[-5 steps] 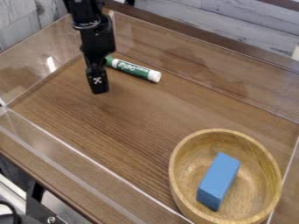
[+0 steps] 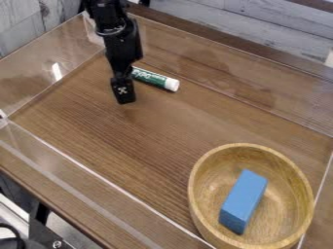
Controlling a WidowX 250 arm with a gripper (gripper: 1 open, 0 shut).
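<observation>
My black gripper (image 2: 123, 83) hangs down over the left-middle of the wooden table, open, its fingertips low near the tabletop. Just to its right lies a small white and green cylinder (image 2: 155, 80), tilted diagonally on the table. Whether the fingertips touch the table cannot be told.
A yellow round bowl (image 2: 208, 206) with a blue block (image 2: 243, 200) in it sits at the lower right. The middle and lower left of the table (image 2: 124, 146) are clear. A white slatted surface lies beyond the back edge.
My gripper has shifted a little to the right, toward the cylinder, over the last second. The cylinder, bowl and block look unmoved.
</observation>
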